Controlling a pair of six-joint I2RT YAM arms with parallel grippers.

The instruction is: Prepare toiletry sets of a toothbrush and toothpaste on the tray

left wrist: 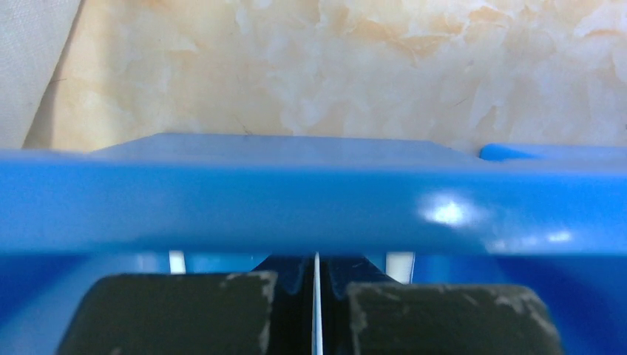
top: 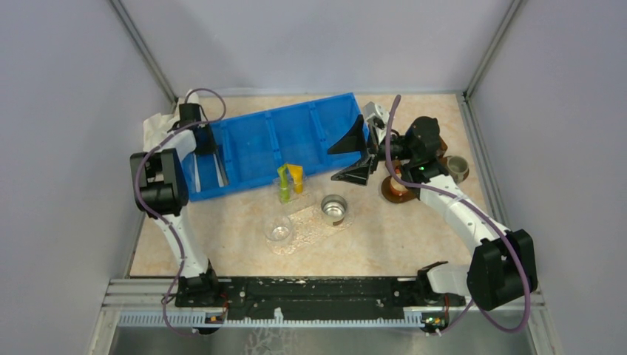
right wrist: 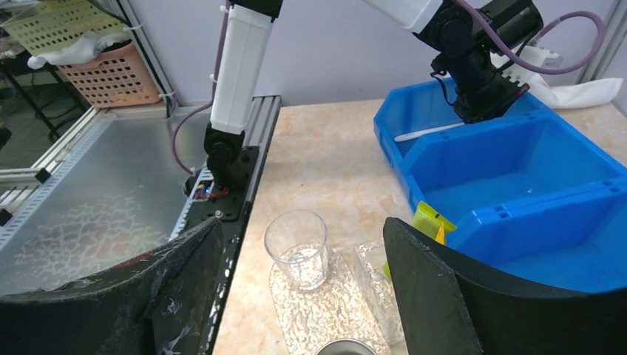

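My left gripper is down in the left end compartment of the blue organiser (top: 255, 177), shut; a thin pale line shows between its fingers, whether held or behind is unclear. Long white items, likely toothbrushes (top: 197, 174), lie in that compartment, partly hidden by the arm. A green tube (top: 284, 188) and a yellow tube (top: 297, 177) stand in a clear holder in front of the organiser. My right gripper (top: 353, 159) hangs open at the organiser's right, nothing visible between its fingers. The textured mat (top: 303, 240) lies at the front middle.
A glass (top: 279, 229) and a steel cup (top: 334, 209) stand on or by the mat. Brown plates (top: 392, 194) with cups lie at the right. A white cloth (top: 155, 126) is at the back left. The front right table is clear.
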